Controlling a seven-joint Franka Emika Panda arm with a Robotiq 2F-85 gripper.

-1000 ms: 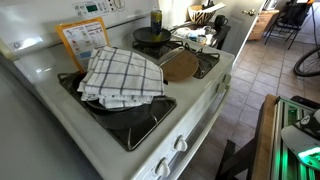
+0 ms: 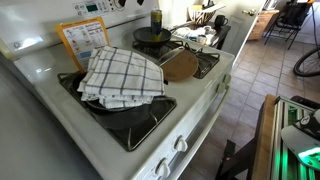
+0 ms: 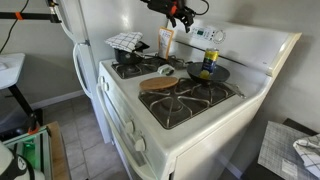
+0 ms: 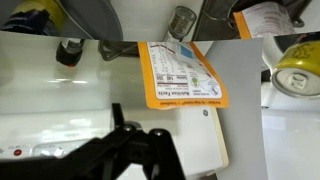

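My gripper point(image 3: 181, 17) hangs high over the back of the stove, near the control panel, and its dark fingers show at the bottom of the wrist view. Whether they are apart or together is unclear; no held object is visible. An orange-edged packet point(image 4: 187, 76) with a nutrition label lies ahead of the fingers in the wrist view. It stands upright at the stove's back point(image 2: 85, 42), behind a checkered towel point(image 2: 122, 75) draped over a pot point(image 2: 125, 118). A dark pan point(image 3: 208, 72) sits on another burner, with a can point(image 3: 209, 62) in or behind it.
A round wooden board point(image 2: 180, 66) lies on the stove point(image 3: 190, 130) between the burners. The can point(image 4: 297, 75) appears at the right of the wrist view. The front of the stove top holds the wooden board and the towel-covered pot.
Dark parts of my gripper now show at the top of exterior view 1, where they were absent before. The towel, packet and pans have not moved.
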